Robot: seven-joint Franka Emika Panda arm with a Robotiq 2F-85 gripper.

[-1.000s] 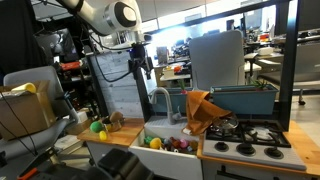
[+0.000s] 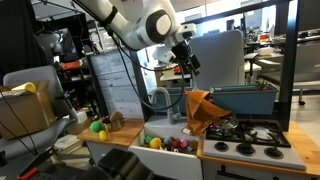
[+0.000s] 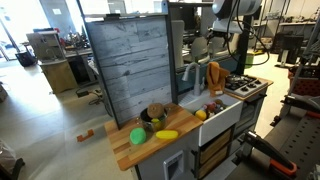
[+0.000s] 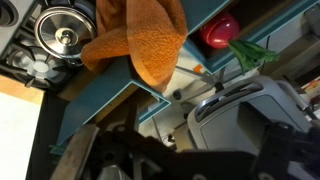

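An orange cloth (image 2: 203, 108) drapes over the near side of the blue shelf box (image 2: 258, 103), left of the stove. My gripper (image 2: 190, 68) hangs in the air above and a little left of the cloth, apart from it. From the wrist view, the gripper stands open, its dark fingers spread and no object visible between them. In that view the cloth (image 4: 145, 42) lies across the blue box edge beside a lidded pot (image 4: 62, 35).
The stove (image 2: 250, 147) stands at right. Toys lie in the white sink (image 2: 150, 150), under a tall faucet (image 2: 160, 96). Yellow and green items sit on the left wooden counter (image 3: 130, 152). A gray chair is behind the box, and a red object (image 4: 215, 30) is inside the box.
The arm has swung right and reached forward, bringing my gripper from above the left counter and sink toward the cloth. The cloth looks unmoved.
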